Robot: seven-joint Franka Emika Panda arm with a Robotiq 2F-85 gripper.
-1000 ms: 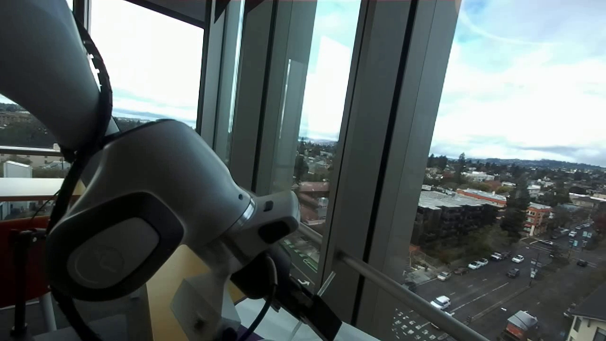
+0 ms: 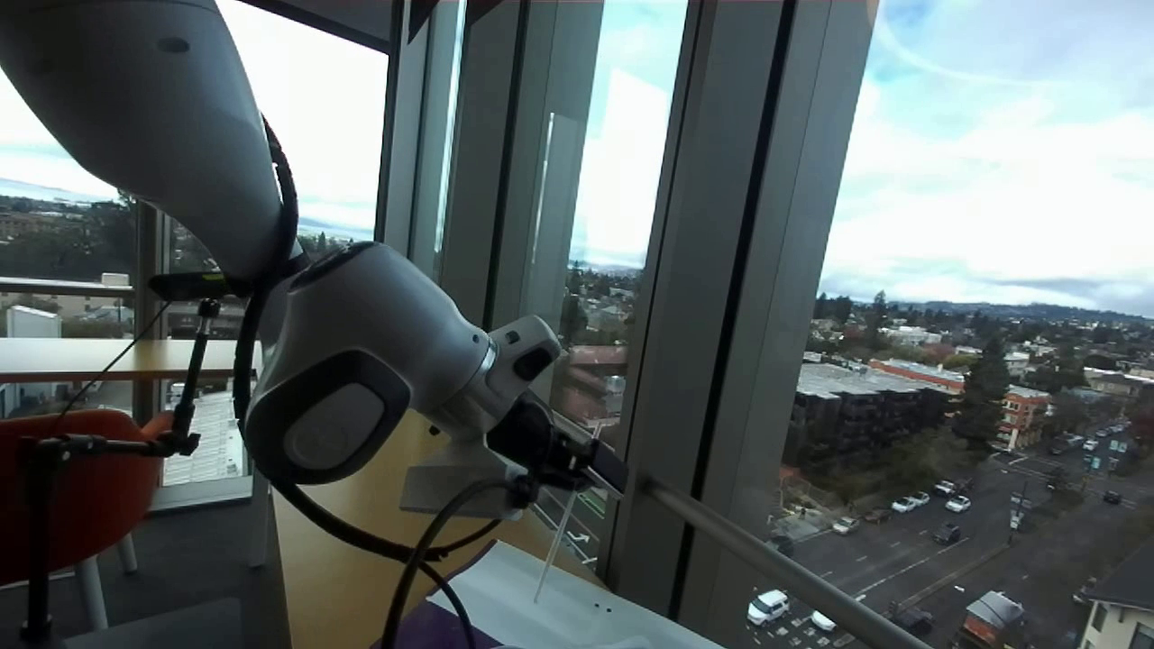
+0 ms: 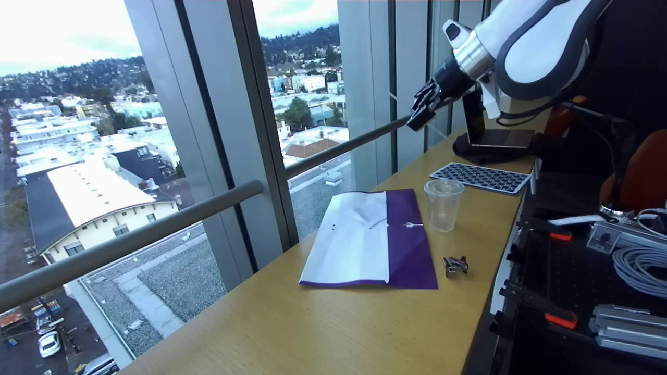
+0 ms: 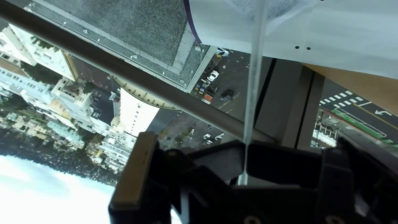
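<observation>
A thin, clear straw-like stick (image 4: 254, 74) runs down the wrist view and ends between the dark fingers of my gripper. In exterior view 1 the gripper (image 2: 606, 476) is shut on this stick (image 2: 556, 550), which slants with its lower end over the white paper. Exterior view 2 has the gripper (image 3: 420, 117) raised high near the window rail, behind the desk items. A clear plastic cup (image 3: 444, 209) stands upright on the desk, well apart from the gripper. Its inside looks empty.
A purple folder (image 3: 412, 256) with white paper (image 3: 347, 240) lies beside the cup. Nearby are a small metal clip (image 3: 455, 265), a keyboard-like panel (image 3: 481, 177) and a laptop (image 3: 500, 136). A rail (image 3: 344, 147) runs along the window. The desk's near end (image 3: 375, 325) is clear.
In exterior view 1 the arm has drawn back from the camera, and the gripper is higher in the picture. The stick has travelled with it and shows more fully now.
</observation>
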